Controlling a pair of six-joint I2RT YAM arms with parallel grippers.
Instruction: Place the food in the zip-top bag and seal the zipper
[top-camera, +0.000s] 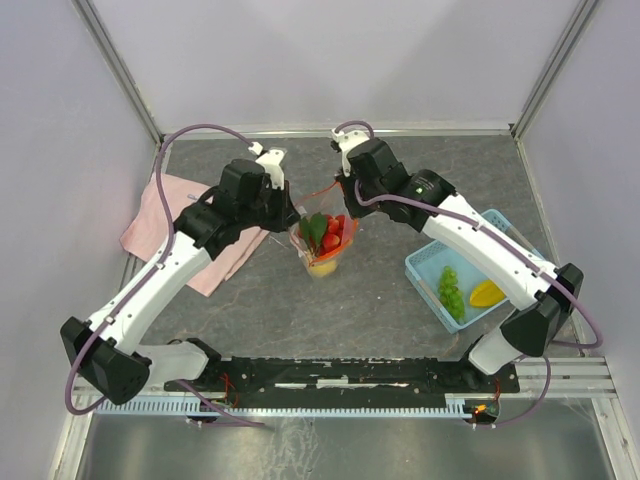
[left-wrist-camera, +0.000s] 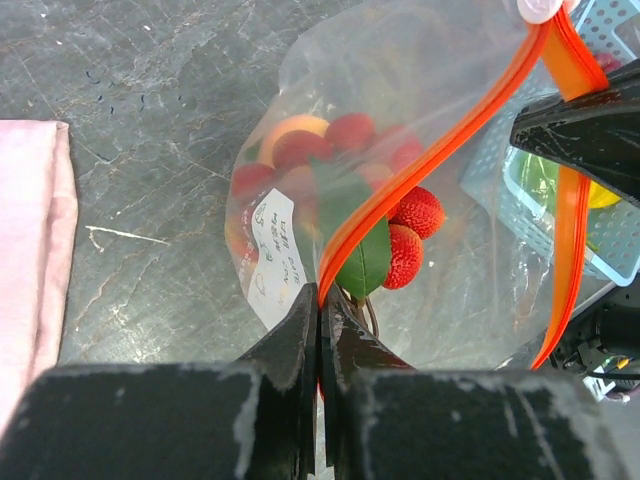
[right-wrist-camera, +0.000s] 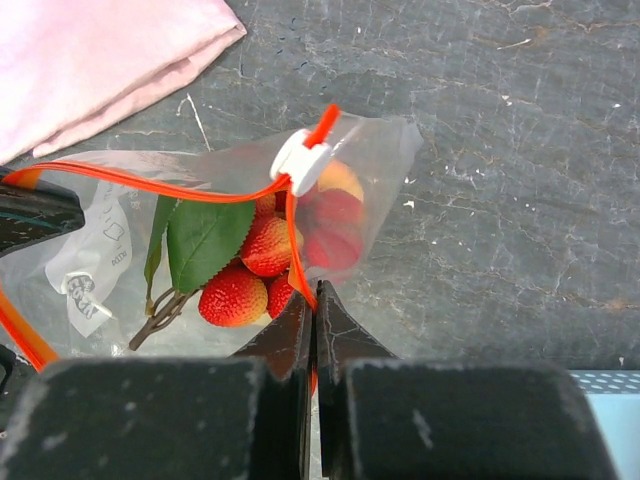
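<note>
A clear zip top bag (left-wrist-camera: 290, 90) with an orange zipper hangs open between my two grippers. Inside it are red lychees (right-wrist-camera: 268, 246) with green leaves (right-wrist-camera: 208, 240), and a yellow-orange round fruit (top-camera: 322, 268) at the bottom. My left gripper is shut on one side of the bag's orange rim. Opposite it, my right gripper is shut with the other side of the orange rim between its fingertips. A white slider (right-wrist-camera: 300, 162) sits on the zipper close to the right gripper.
A blue basket (top-camera: 425, 263) at the right holds green grapes (top-camera: 450, 292) and a yellow fruit (top-camera: 486, 293). On the left lies a folded pink cloth (top-camera: 150, 222). The grey table between the bag and its front edge is clear.
</note>
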